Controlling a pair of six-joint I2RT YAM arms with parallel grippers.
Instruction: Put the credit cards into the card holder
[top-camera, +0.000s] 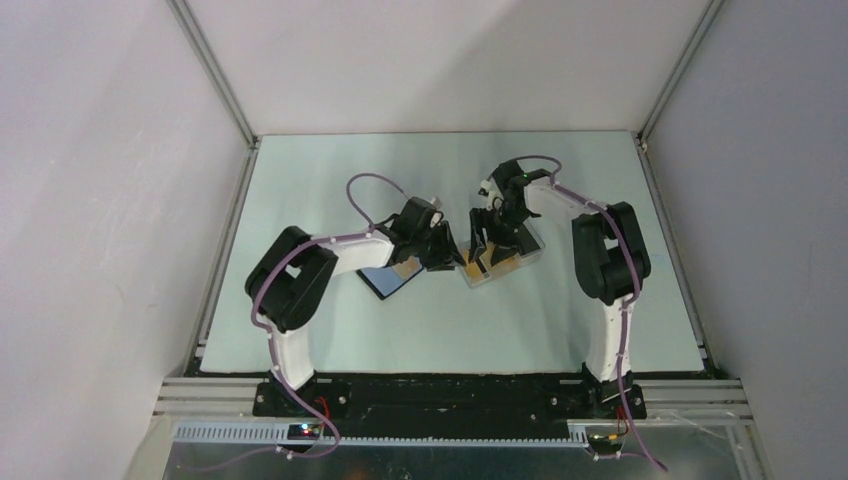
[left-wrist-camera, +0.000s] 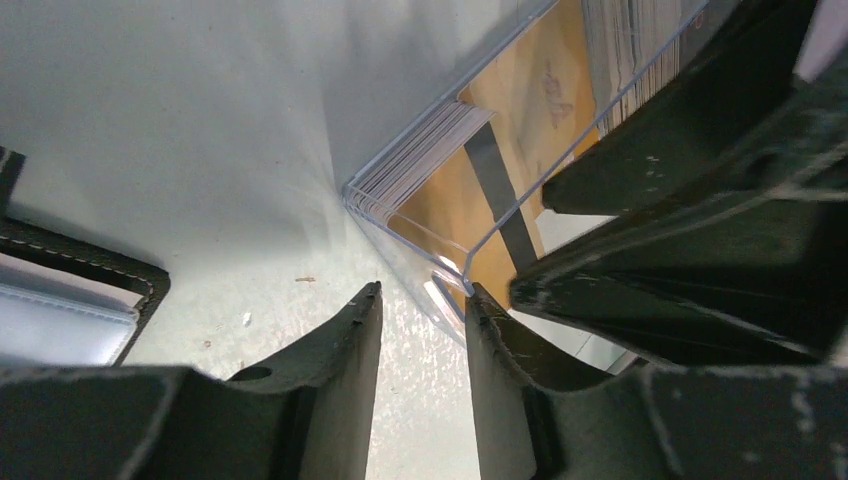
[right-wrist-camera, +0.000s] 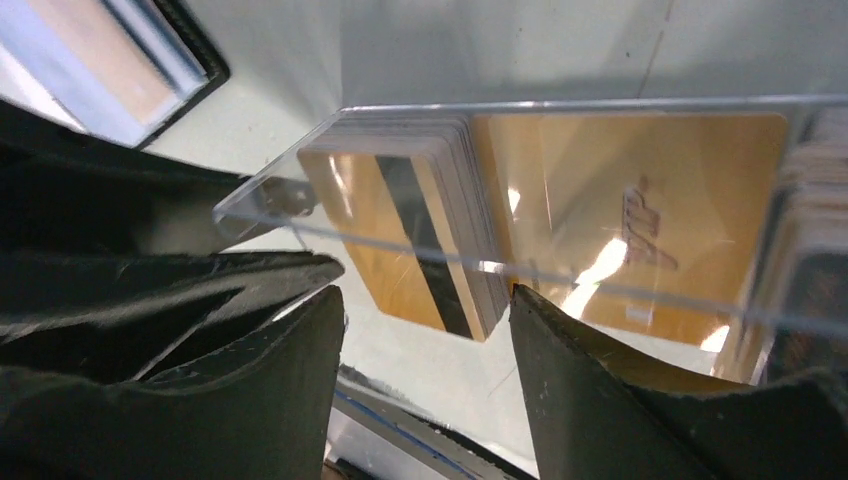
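Note:
Gold cards with a dark stripe (right-wrist-camera: 398, 195) stand as a stack in one end of a clear box (right-wrist-camera: 600, 104). My right gripper is open, its two fingertips on either side of the stack's lower end. At the box's near left corner, my left gripper stands part open. Its right fingertip is close to the clear corner, and no card shows between its fingers. The black-edged card holder (top-camera: 382, 297) lies open left of the box, with blue inner faces and a tan card-like patch (top-camera: 408, 267); my left arm partly covers it.
Further cards (left-wrist-camera: 630, 40) fill other sections of the clear box. Both grippers crowd the same end of it, the left fingers (right-wrist-camera: 250, 285) very near the right ones. In front, the table (top-camera: 430, 335) is free.

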